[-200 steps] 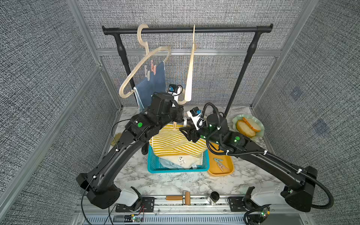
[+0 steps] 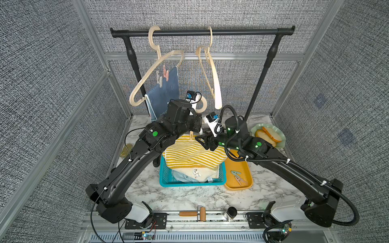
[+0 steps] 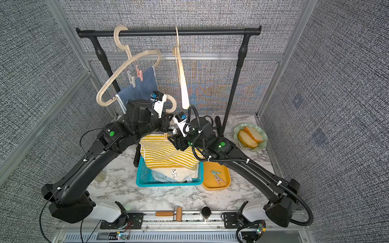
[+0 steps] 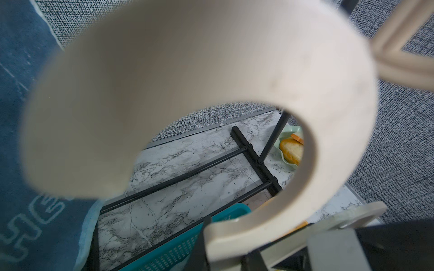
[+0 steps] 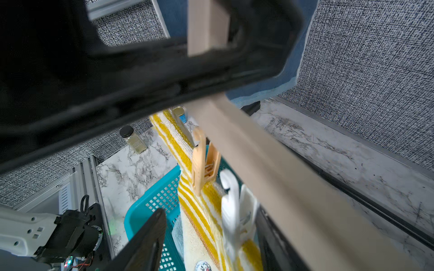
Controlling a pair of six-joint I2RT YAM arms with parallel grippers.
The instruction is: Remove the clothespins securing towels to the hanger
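Note:
My left gripper is shut on the neck of a cream hanger (image 4: pixel 336 149), whose hook fills the left wrist view. From that hanger's bar hangs a yellow-striped towel (image 2: pixel 192 154), reaching down over the basket. An orange clothespin (image 5: pixel 199 164) and a white clothespin (image 5: pixel 231 212) grip the towel's upper edge in the right wrist view. My right gripper is open, its fingers on either side of the white pin. A blue towel (image 2: pixel 165 97) hangs from another hanger (image 2: pixel 139 85) by a grey clothespin (image 2: pixel 158 79) and a pink clothespin (image 2: pixel 165 73).
Below the striped towel stands a teal basket (image 2: pixel 166 183) with folded cloths. Beside it, an orange tray (image 2: pixel 245 178) holds loose clothespins. An empty hanger (image 2: pixel 216 89) hangs from the rack bar (image 2: pixel 243 32). A plate of bread (image 2: pixel 279 141) is at the right.
The empty hanger has swung to the right and turned on the bar. My left gripper has shifted slightly right with the held hanger. The right gripper has barely moved.

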